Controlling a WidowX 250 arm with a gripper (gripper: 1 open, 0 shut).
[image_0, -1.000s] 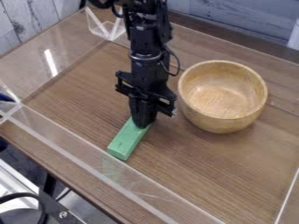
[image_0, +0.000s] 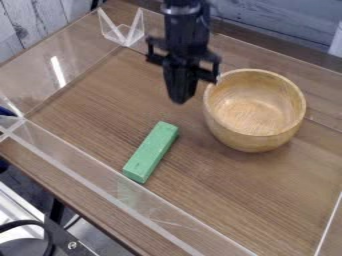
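Note:
My gripper (image_0: 179, 86) is raised over the upper middle of the wooden table, motion-blurred, with nothing clearly visible between its fingers; it looks shut, though the fingertips are indistinct. A green oblong block (image_0: 150, 151) lies flat in the lower middle, apart from the gripper. A round wooden bowl (image_0: 254, 130) sits to the right, just below and right of the gripper.
The table (image_0: 87, 110) has clear room on the left and at the lower right. A clear plastic piece (image_0: 122, 30) stands at the back left. Black cables (image_0: 27, 228) lie beyond the near left edge.
My gripper has moved up and back, away from the green block, toward the rear of the table beside the bowl. The block and bowl appear unmoved.

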